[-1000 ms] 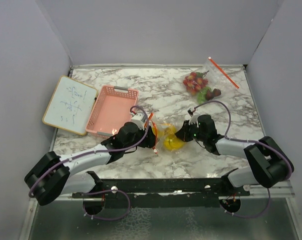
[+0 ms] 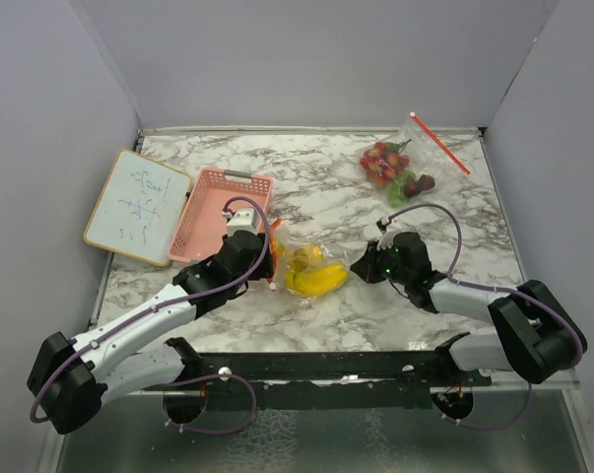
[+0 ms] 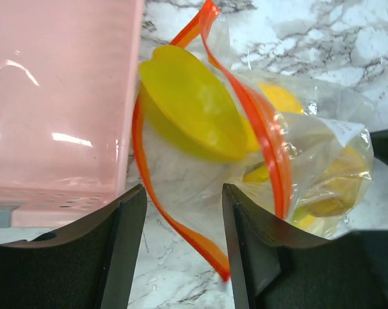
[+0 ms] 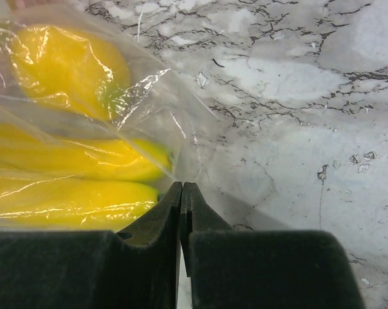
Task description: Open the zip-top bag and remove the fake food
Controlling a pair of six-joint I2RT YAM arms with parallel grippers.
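Observation:
The zip top bag (image 2: 306,268) of yellow fake food lies mid-table; its orange zip strips (image 3: 271,141) stand apart at the mouth, with a yellow piece (image 3: 194,109) showing between them in the left wrist view. My left gripper (image 2: 257,258) is over that end, fingers apart, with bag film behind them. My right gripper (image 2: 365,268) is shut at the bag's far corner, nothing clear between its fingertips, beside two long yellow pieces (image 4: 78,199) and a rounder one (image 4: 71,67) under the plastic.
A pink basket (image 2: 198,227) adjoins the bag at the left, with a whiteboard (image 2: 129,207) beyond it. A second bag with red and green produce (image 2: 390,168) lies at the back right. Marble table is clear at the back middle and right front.
My left gripper has moved left toward the basket, and the bag's mouth has shifted left too. The bag looks more stretched out. The right gripper has moved slightly to the front and right.

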